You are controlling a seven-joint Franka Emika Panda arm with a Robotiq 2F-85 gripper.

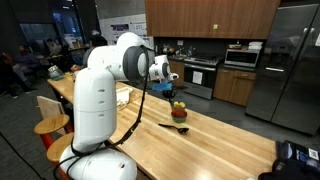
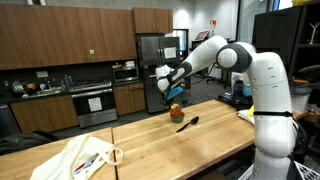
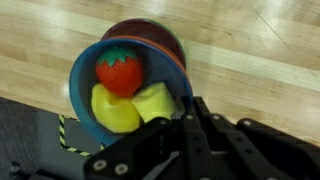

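In the wrist view a blue bowl shows from above, close to the camera. Within its rim I see a red strawberry-like item, a yellow item and a pale green item. A dark red bowl lies partly behind the blue one. My gripper appears shut on the blue bowl's rim, though the contact is mostly hidden by the fingers. In the first exterior view the gripper hangs just above and left of a red and green bowl stack with something yellow at its top.
A dark, long-handled utensil lies in front of the bowls. The near part of the wooden table is largely clear. A white cloth lies on another surface. Beyond the table edge, black-yellow tape marks a dark area.
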